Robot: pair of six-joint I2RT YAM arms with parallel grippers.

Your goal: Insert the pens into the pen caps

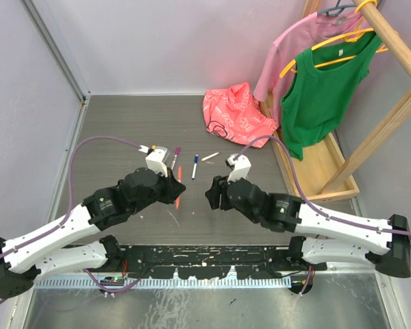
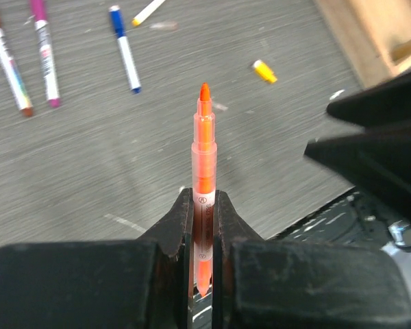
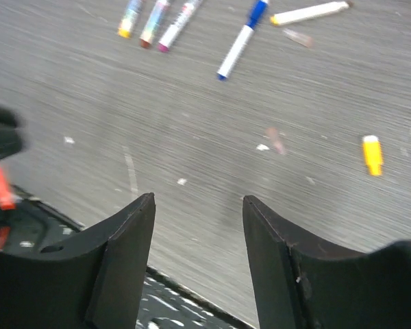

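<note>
My left gripper is shut on an upright orange pen [image 2: 204,157], its orange tip showing above a translucent sleeve. My right gripper stands open and empty, to the right of the left one in the top view. Several markers lie on the grey floor: a brown one [image 2: 11,62], a purple one [image 2: 45,51], a blue one [image 2: 126,58] and a white one [image 3: 308,14]. A small yellow cap [image 3: 372,154] lies apart at the right.
A pink bag [image 1: 236,113] lies at the back. A wooden rack [image 1: 342,185] with hung clothes stands on the right. The floor between markers and front edge is mostly clear.
</note>
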